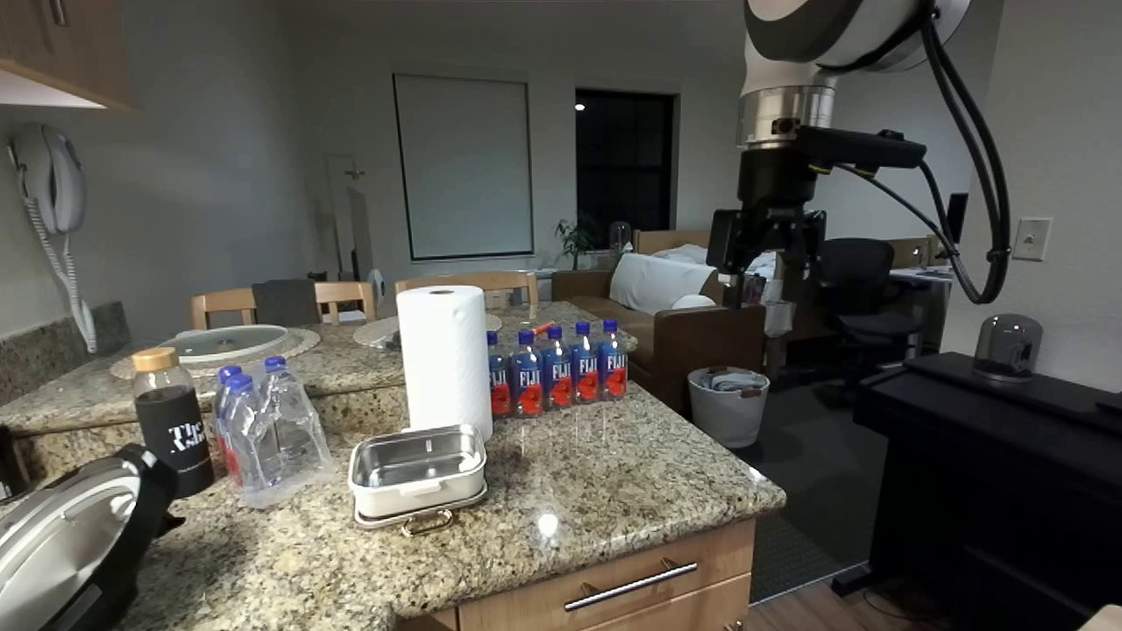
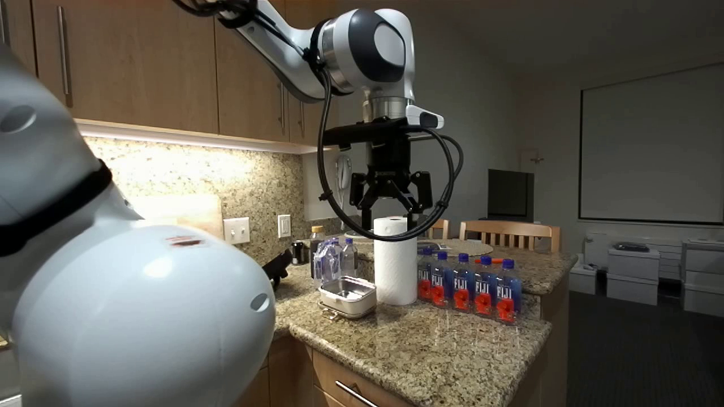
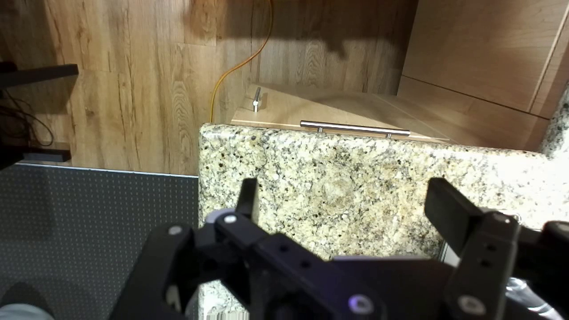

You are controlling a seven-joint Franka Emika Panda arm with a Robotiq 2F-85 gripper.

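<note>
My gripper hangs high above the counter, pointing down and open, its two fingers well apart. Between them in the wrist view only bare granite counter shows, far below. On that counter stand several Fiji water bottles in a row, upright, with blue caps and red labels. A white paper towel roll rises at the left end of the row. In front of the roll sits an uncovered metal lunch box with a pale outside; its inside looks empty.
Left of the box are plastic-wrapped bottles and a dark bottle with a wooden cap. A black-rimmed appliance occupies the front left. Free counter lies right of the box, up to the edge above the drawer handle.
</note>
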